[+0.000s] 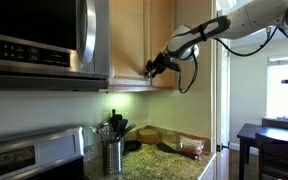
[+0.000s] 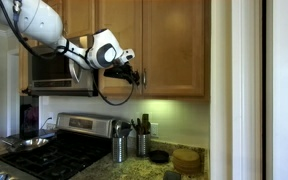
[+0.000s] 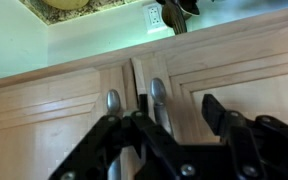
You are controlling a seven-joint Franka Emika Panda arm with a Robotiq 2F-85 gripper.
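Observation:
My gripper is at the upper cabinet doors, its dark fingers parted. Between them in the wrist view stands the right-hand metal handle [image 3: 160, 100], nearer the left finger; whether either finger touches it I cannot tell. The left-hand handle [image 3: 114, 130] lies outside the left finger. Both wooden doors, the left door [image 3: 44, 140] and the right door [image 3: 254, 65], look closed. From the side, the gripper [image 1: 150, 71] is close against the cabinet front, and the other exterior view shows the gripper [image 2: 135, 77] beside the handles.
A microwave [image 1: 44, 38] is mounted left of the cabinet, above a stove [image 2: 74, 145]. Below, the counter [image 1: 174, 165] carries a metal utensil holder [image 1: 113, 156] and a round wooden box [image 2: 187, 161]. Open air lies between gripper and counter.

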